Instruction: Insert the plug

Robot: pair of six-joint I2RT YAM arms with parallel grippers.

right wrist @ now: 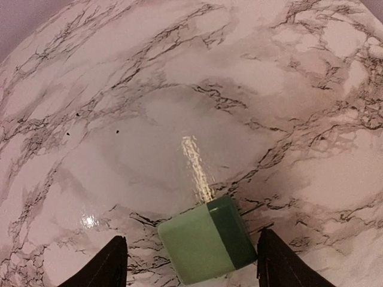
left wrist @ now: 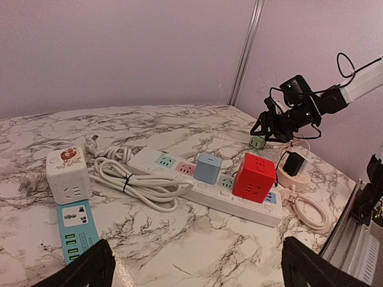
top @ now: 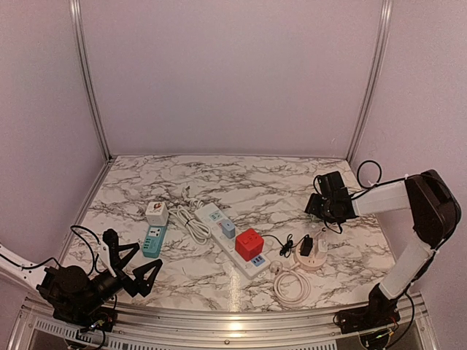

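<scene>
A small green cube plug [right wrist: 200, 242] lies on the marble table at the right back, between the fingertips of my right gripper, which are apart, with a gap at its left side; the same gripper [top: 315, 205] is low over the table in the top view. My left gripper [top: 139, 271] stands open at the front left, empty. A white power strip [left wrist: 251, 210] carries a red cube plug [left wrist: 254, 179] and a blue-grey plug [left wrist: 207, 169]. A teal strip [top: 152, 242] with a white cube [top: 157, 212] lies at the left.
A coiled white cable [top: 193, 227] lies left of the power strip. A round pale socket base [top: 314, 259] with a black plug [top: 306, 245] and a coiled cord sits at the front right. The back middle of the table is clear.
</scene>
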